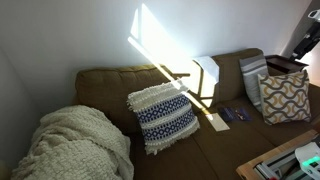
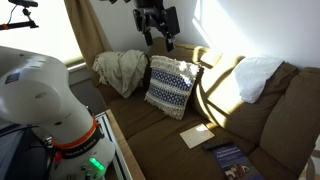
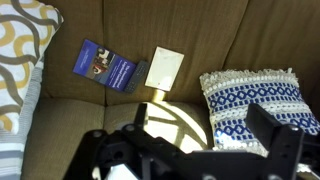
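Observation:
High above the brown sofa (image 1: 205,148), my gripper (image 2: 158,42) stands open, nothing between its fingers. Both fingers also show along the bottom of the wrist view, well apart. Below on the seat lie a blue printed booklet (image 3: 90,57), a dark narrow item (image 3: 138,76) and a pale flat card or pad (image 3: 165,68). To the right in the wrist view is a blue-and-white patterned, fringed pillow (image 3: 255,92). A white cloth (image 2: 252,76) hangs over the backrest. My gripper touches none of these.
A yellow-and-white patterned pillow (image 1: 286,97) and a grey striped one (image 1: 252,80) fill one end of the sofa. A cream knitted blanket (image 1: 75,145) covers the other. The wooden table edge (image 1: 258,164) is by the robot base. Bare seat surrounds the flat items.

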